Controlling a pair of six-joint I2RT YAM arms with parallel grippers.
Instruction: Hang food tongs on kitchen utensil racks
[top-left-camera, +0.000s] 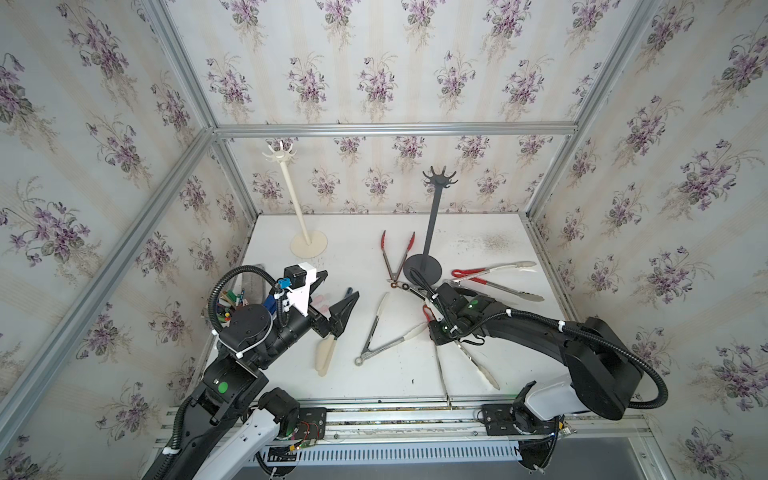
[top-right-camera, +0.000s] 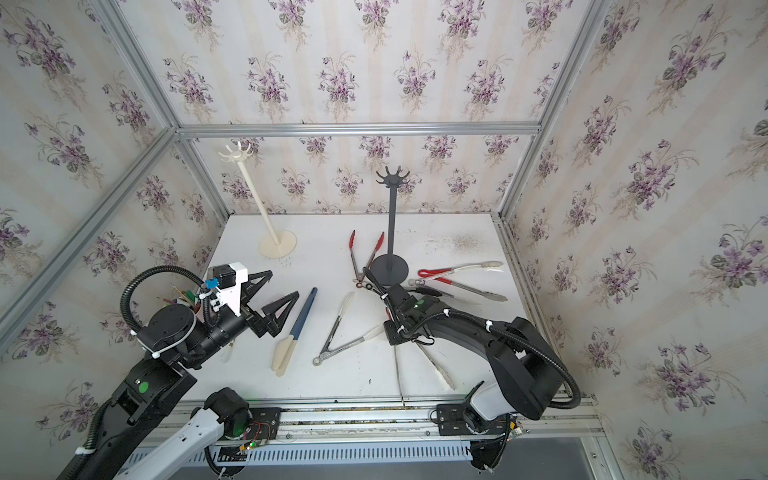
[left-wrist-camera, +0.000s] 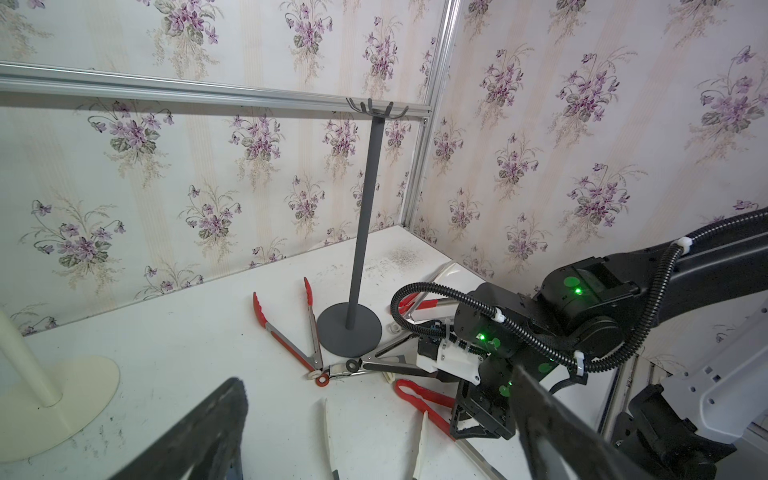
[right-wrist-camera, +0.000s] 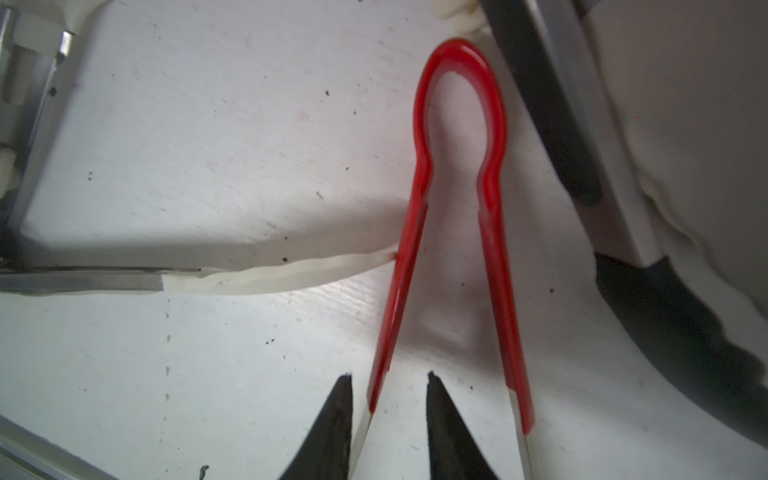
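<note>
Red-handled tongs (right-wrist-camera: 460, 56) lie spread on the table under my right gripper, the bend of their handle pointing away. The gripper is open, and one leg of these tongs runs low between its fingers; whether it touches them I cannot tell. In the top left view that arm (top-left-camera: 512, 316) partly covers the red tongs. My left gripper (top-left-camera: 341, 285) stands open and empty above the left of the table. A dark grey rack (top-left-camera: 433, 220) with a hooked top stands at the back right, a cream rack (top-left-camera: 294, 200) at the back left; both have bare hooks.
White-tipped tongs (top-right-camera: 352, 344) lie left of the red ones, one tip against their leg. Red-tipped tongs (top-left-camera: 397, 260) lie by the grey rack's base, more tongs (top-left-camera: 496, 280) to its right. Blue-handled tongs (top-right-camera: 294, 332) lie at the left.
</note>
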